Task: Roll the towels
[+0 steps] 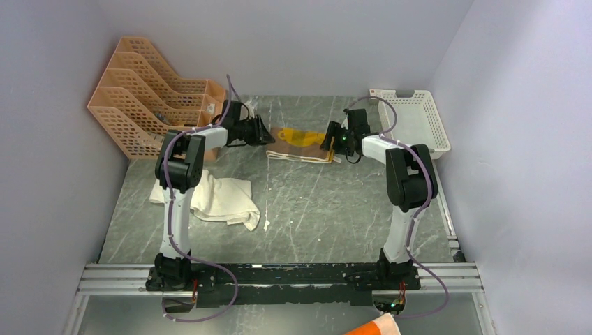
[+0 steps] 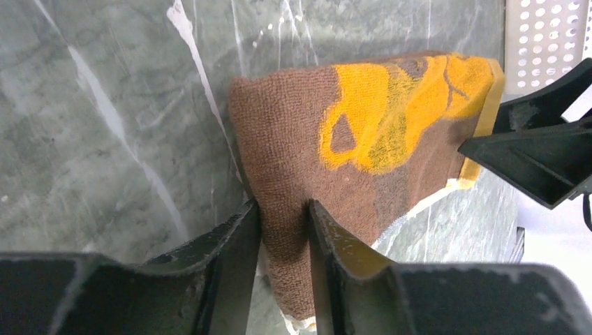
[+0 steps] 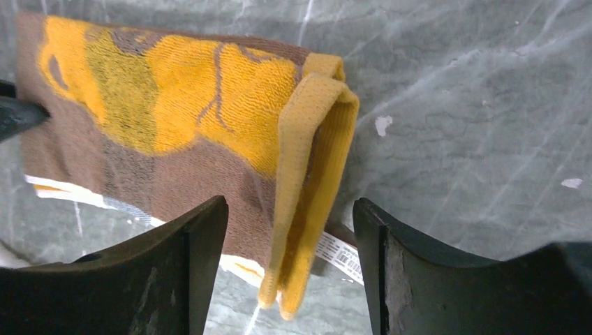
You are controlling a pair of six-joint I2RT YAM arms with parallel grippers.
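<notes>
A folded brown and yellow towel (image 1: pixel 300 145) lies flat at the back middle of the grey table. In the left wrist view, my left gripper is at its near short edge, with brown cloth between the part-open fingertips; whether they grip it I cannot tell. My right gripper is over the opposite short edge, fingers apart on either side of the yellow hem, with a white label showing beside it. A crumpled white towel (image 1: pixel 223 199) lies at the front left.
An orange tiered basket rack (image 1: pixel 132 105) stands at the back left, and an empty white basket (image 1: pixel 436 122) at the back right. The front middle and front right of the table are clear.
</notes>
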